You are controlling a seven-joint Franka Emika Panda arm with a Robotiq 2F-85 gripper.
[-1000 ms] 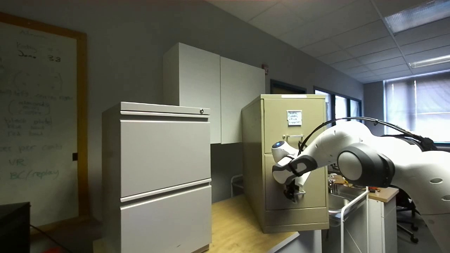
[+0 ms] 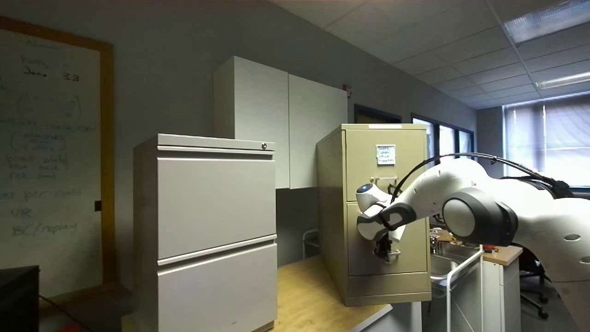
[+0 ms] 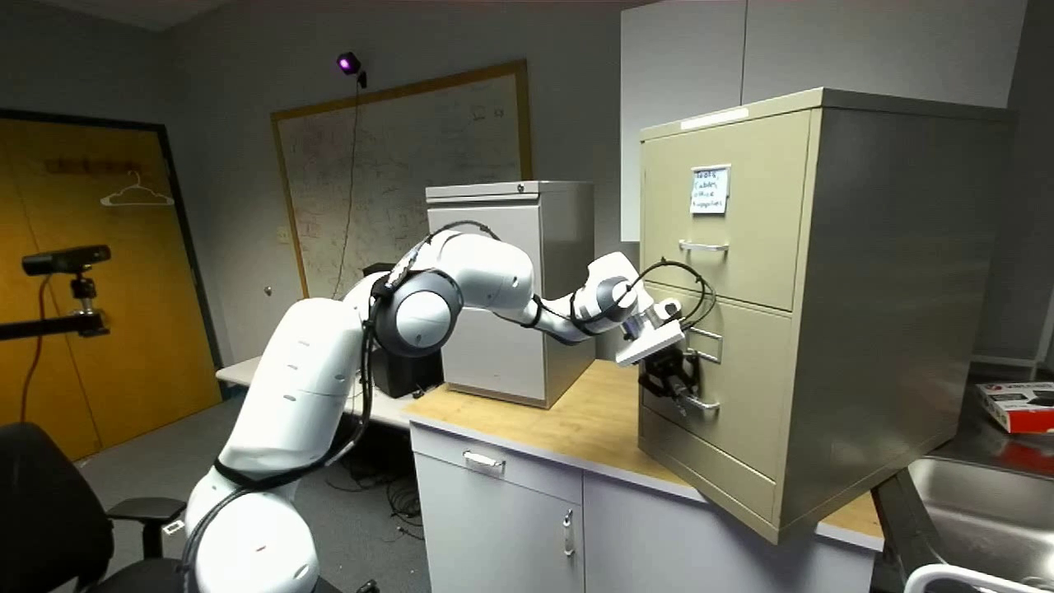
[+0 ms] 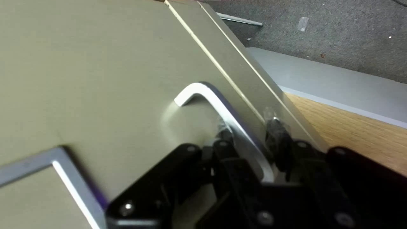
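Note:
A tan filing cabinet (image 2: 332,204) stands tilted on the wooden counter. Its lower drawer (image 3: 758,375) sits flush with the front. My gripper is at this drawer's silver handle (image 4: 225,110), one finger on each side of the bar, shut on it. In the wrist view, the clear-wrapped fingertips (image 4: 279,139) show around the bar, while dark finger parts hide some of the handle's near end. A silver label frame (image 3: 706,343) is above the handle. The upper drawer (image 3: 766,198), with a handwritten label, is closed too.
A grey two-drawer cabinet (image 2: 215,210) stands to the side on the wooden counter (image 2: 301,287). Bare counter lies between the cabinets. A sink (image 3: 988,514) and a red-and-white box (image 3: 1023,405) are past the tan cabinet. Open floor lies in front.
My hand has turned very slightly at the handle. The cabinet and its drawers show no visible movement.

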